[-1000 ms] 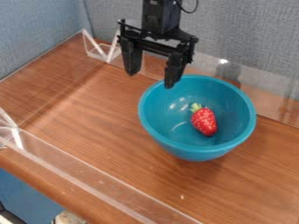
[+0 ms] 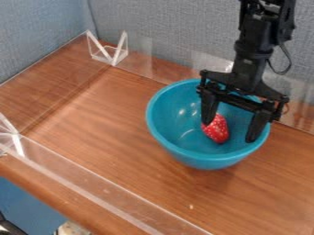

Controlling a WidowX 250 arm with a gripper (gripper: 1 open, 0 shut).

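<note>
My black gripper (image 2: 234, 116) reaches down from the upper right into a blue bowl (image 2: 201, 157), its fingers open on either side over the bowl's right part. A red strawberry (image 2: 215, 129) lies in the bowl, just left of and below the gripper, with part of it close behind a finger.
The wooden table (image 2: 105, 128) is clear to the left and front of the bowl. A clear plastic stand (image 2: 106, 53) is at the back left. Clear plastic strips run along the table's edges, with a grey padded wall behind.
My gripper has moved right from the back middle and come down over the bowl near the strawberry.
</note>
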